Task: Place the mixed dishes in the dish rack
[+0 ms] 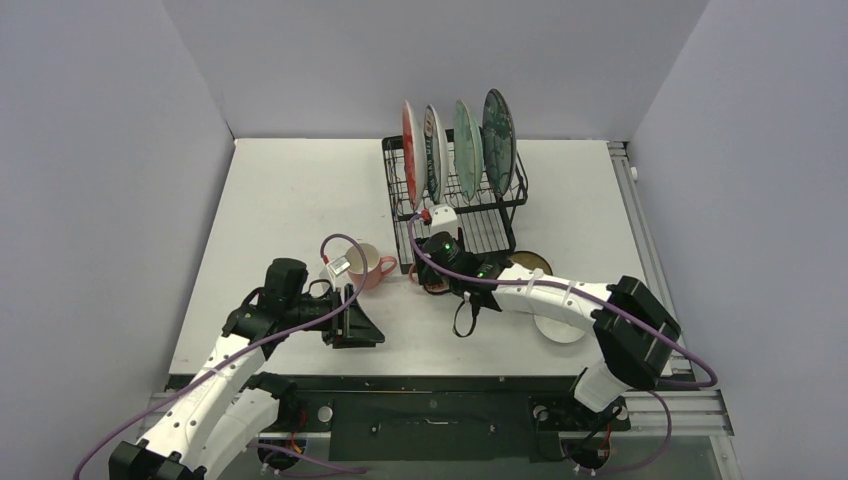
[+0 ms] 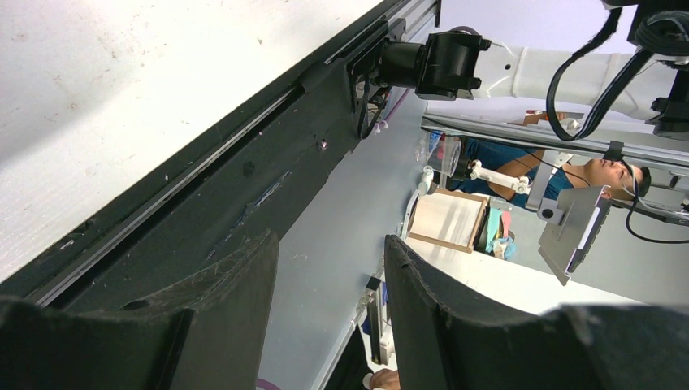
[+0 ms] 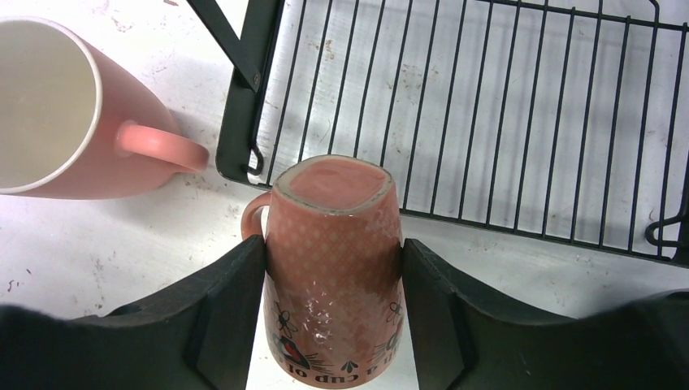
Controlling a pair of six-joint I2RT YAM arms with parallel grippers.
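A pink mug with printed pictures and lettering (image 3: 333, 284) is gripped upside down, base up, between the fingers of my right gripper. It hangs at the near edge of the dish rack's lower wire tier (image 3: 455, 106). In the top view my right arm mostly covers this mug. Another pink mug (image 1: 366, 264) stands left of the rack, its handle to the right; the right wrist view shows its open mouth. Several plates stand upright in the upper tier of the black rack (image 1: 390, 165). My left gripper is parted over the table's front edge with nothing between its fingers.
Near my right forearm are a white bowl (image 1: 558, 330) and a brown-rimmed dish (image 1: 530, 262), both partly hidden. The lower rack tier looks empty. The table's far left (image 1: 290, 190) is clear.
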